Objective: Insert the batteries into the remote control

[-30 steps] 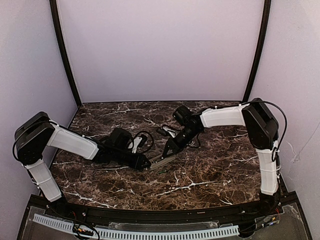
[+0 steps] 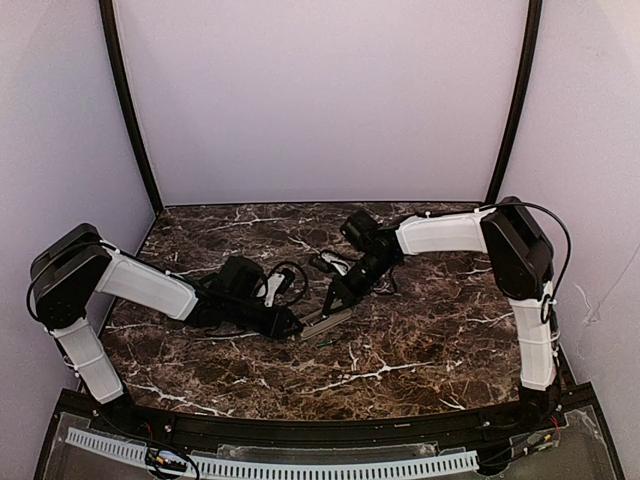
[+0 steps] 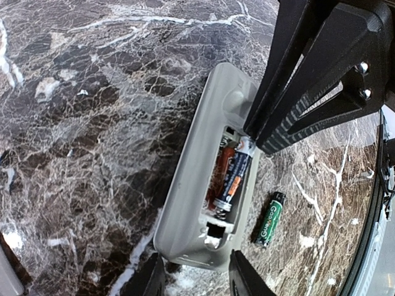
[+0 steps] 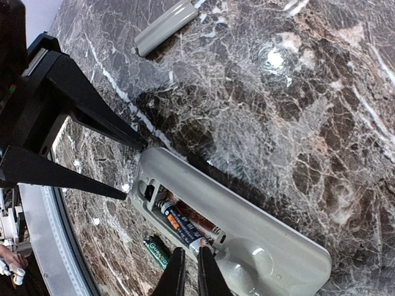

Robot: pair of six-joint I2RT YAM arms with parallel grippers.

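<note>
The grey remote control (image 3: 191, 172) lies back-up with its compartment open, an orange battery (image 3: 222, 160) inside and a black-and-orange battery (image 3: 234, 176) beside that one. My right gripper is shut at the upper end of the black-and-orange battery, in the compartment. My left gripper is part open around the remote's other end, its fingertips at either side. A green battery (image 3: 269, 219) lies on the marble table beside the remote.
A grey cover (image 4: 165, 28) lies on the table on the other side of the remote from the green battery. The front and back of the table (image 2: 230, 370) are largely clear.
In the top view my right arm has shifted very slightly left over the last second. The left arm looks unchanged.
</note>
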